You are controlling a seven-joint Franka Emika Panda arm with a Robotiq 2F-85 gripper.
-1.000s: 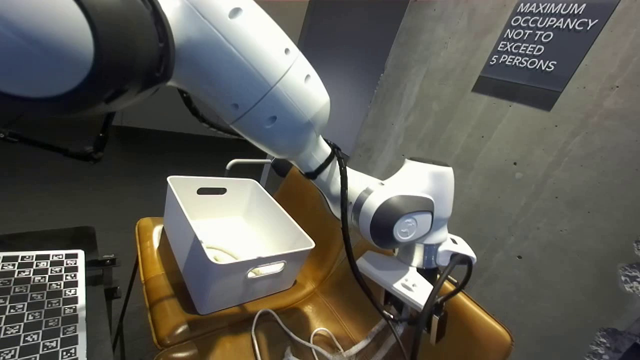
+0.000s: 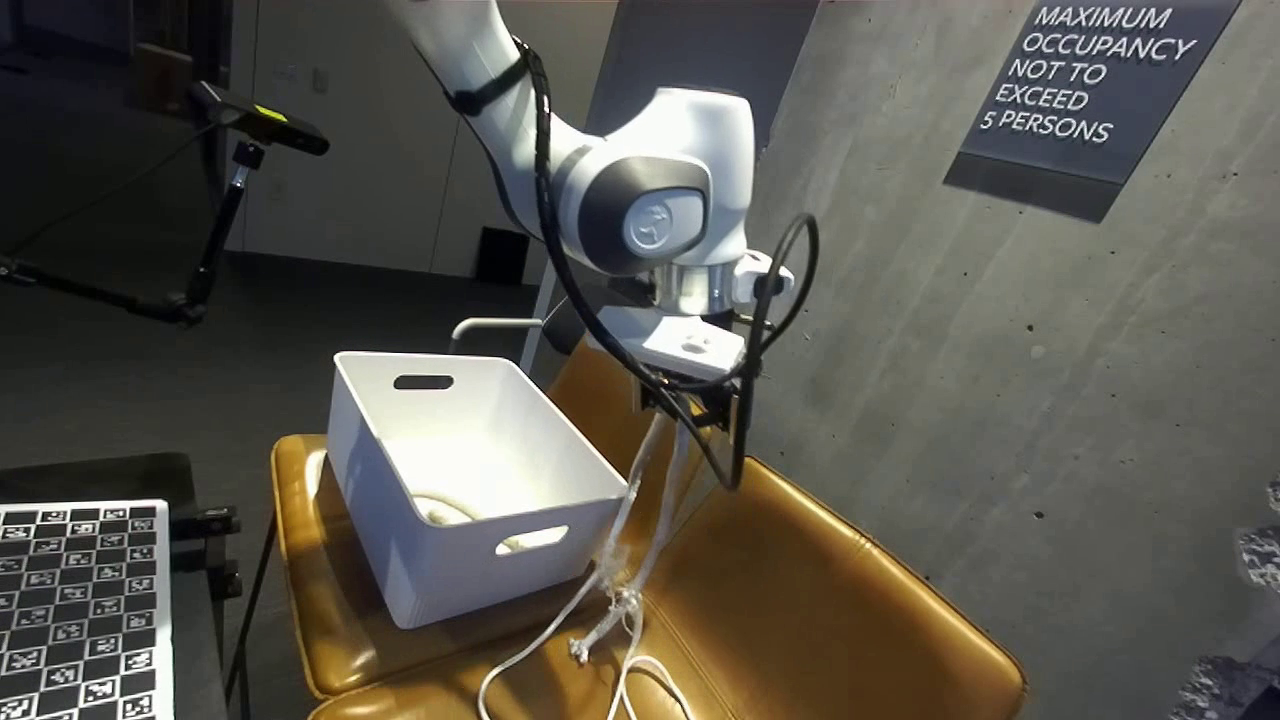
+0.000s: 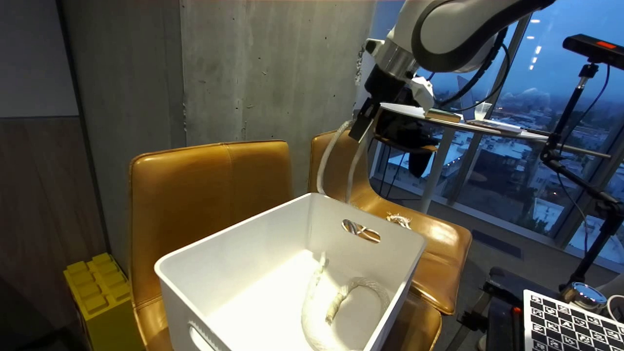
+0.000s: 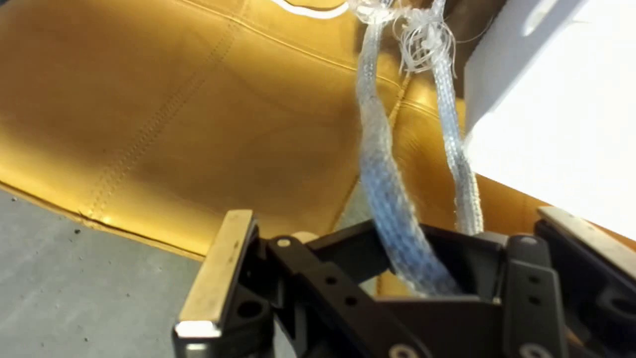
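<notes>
A pale braided rope (image 2: 657, 528) hangs in two strands from my gripper (image 2: 686, 420), which is shut on it above the tan chair. The exact pinch point is hidden. In the wrist view the thicker rope strand (image 4: 384, 173) runs into the middle of the gripper, and a second strand passes behind. Frayed knots (image 4: 426, 39) show further down. Beside the gripper stands a white bin (image 2: 402, 510) with handle slots. Another pale rope (image 3: 319, 316) lies curled inside the bin.
The bin rests on one of two tan leather chairs (image 2: 828, 576). A concrete wall (image 2: 1020, 396) rises close behind the gripper. A camera stand (image 3: 576, 93) and a checkered board (image 2: 84, 612) are off to the side. Space above the bin is open.
My gripper has risen from low over the chair and moved left toward the bin in exterior view 1. The rope has come up with it and now hangs. The bin has not moved.
</notes>
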